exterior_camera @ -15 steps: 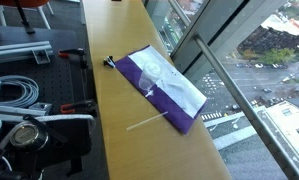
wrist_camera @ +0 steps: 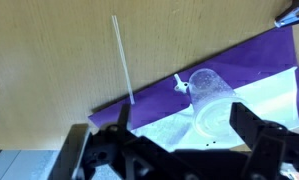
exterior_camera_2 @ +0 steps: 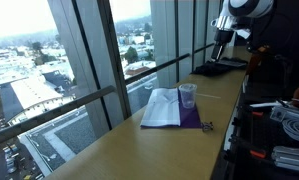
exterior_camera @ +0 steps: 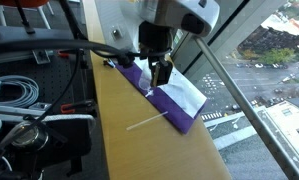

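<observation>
In the wrist view my gripper stands open, its dark fingers spread at the bottom edge with nothing held between them. Beyond and between them a clear plastic cup (wrist_camera: 211, 92) appears over a purple folder (wrist_camera: 161, 100) and white paper (wrist_camera: 274, 97). A thin pale straw (wrist_camera: 122, 55) lies on the bare wood to the left. Exterior view 2 shows the cup (exterior_camera_2: 187, 96) upright on the folder. In exterior view 1 the gripper (exterior_camera: 155, 72) largely blocks the cup.
A small black object (wrist_camera: 289, 14) lies by the folder's corner. Beside the wooden table (exterior_camera: 119, 125) runs a window with a metal rail (exterior_camera: 234, 88). Coiled cable (exterior_camera: 17, 90) and dark equipment occupy the opposite side. Bare wood is free around the straw.
My arm has come in from the top of exterior view 1 and moved down over the folder and cup. The straw and folder have stayed where they were.
</observation>
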